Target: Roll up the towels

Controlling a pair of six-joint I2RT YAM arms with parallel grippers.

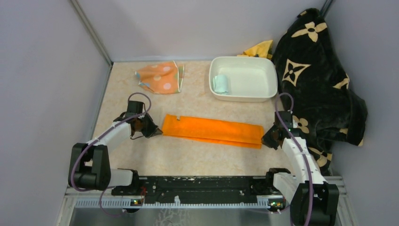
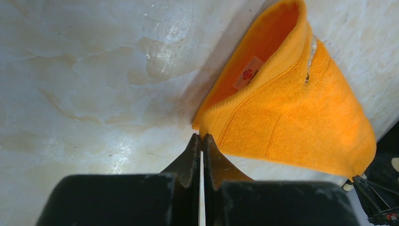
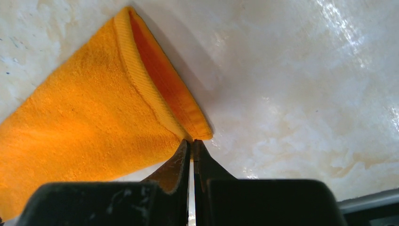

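Note:
An orange towel [image 1: 214, 128] lies folded lengthwise in a long strip across the middle of the table, a label showing inside its fold in the left wrist view. At its left end my left gripper is shut, pinching the towel's near corner. My right gripper is shut at the right end, on the near corner of the folded edge. The right arm's gripper also shows at the edge of the left wrist view.
A white bin [image 1: 249, 75] holding a light blue folded cloth [image 1: 220, 84] stands at the back right. A polka-dot cloth [image 1: 160, 77] lies at back left, a yellow cloth [image 1: 259, 49] behind the bin. A dark patterned blanket [image 1: 320, 70] fills the right side.

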